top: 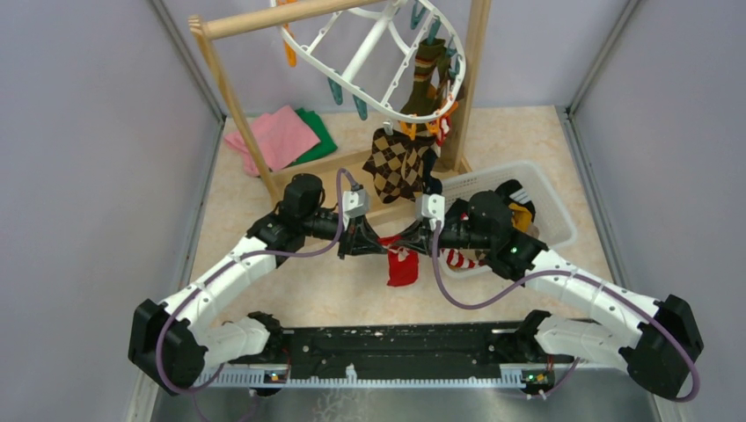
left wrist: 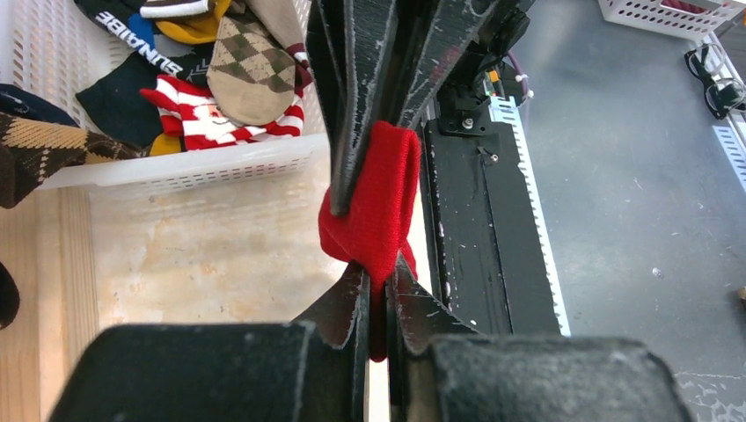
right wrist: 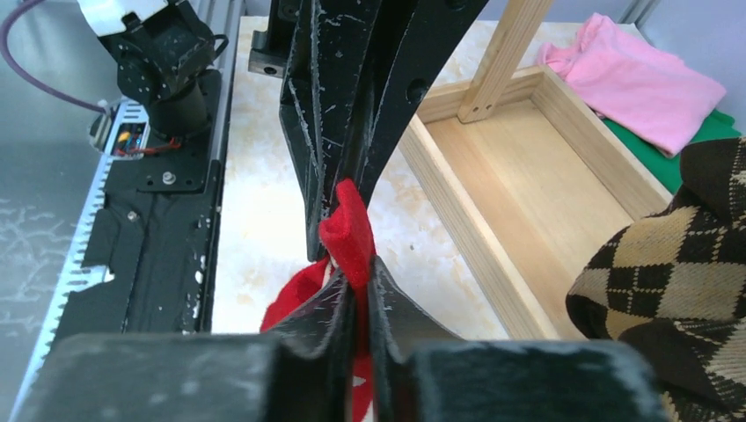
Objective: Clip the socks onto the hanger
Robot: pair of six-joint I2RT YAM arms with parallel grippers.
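A red sock [top: 402, 268] hangs in the middle of the top view between my two grippers. My left gripper is shut on it, seen gripping its cloth in the left wrist view. My right gripper is on the same red cloth from the other side, its fingers close about it in the right wrist view; whether they are fully shut is hard to tell. Above, the white hanger [top: 358, 63] with clips hangs from the wooden frame, several socks clipped on its right side, among them a brown argyle one [top: 396, 167].
A white basket [top: 554, 211] of mixed socks stands right of the frame. The frame's wooden base [right wrist: 466, 202] lies behind the grippers. Pink cloth [top: 273, 136] and green cloth lie at the back left. The table's front middle is clear.
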